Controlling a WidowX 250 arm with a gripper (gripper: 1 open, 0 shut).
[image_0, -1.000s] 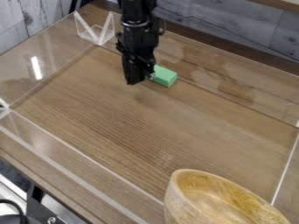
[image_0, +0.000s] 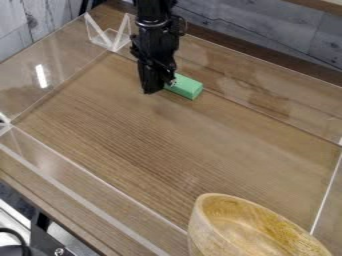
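Observation:
A black robot arm reaches down from the top centre, its gripper (image_0: 154, 78) low over the wooden table beside a green block (image_0: 183, 87), which sits just to its right. The fingers are dark and small, so whether they are open or shut, or touch the block, I cannot tell.
A yellow bowl (image_0: 251, 228) lies at the front right edge of the table. Clear plastic pieces sit at the left side and back left. A wall runs along the back. The middle and right of the table are otherwise clear.
The arm and gripper have shifted slightly back, toward the top of the view. The green block appears to stay in place.

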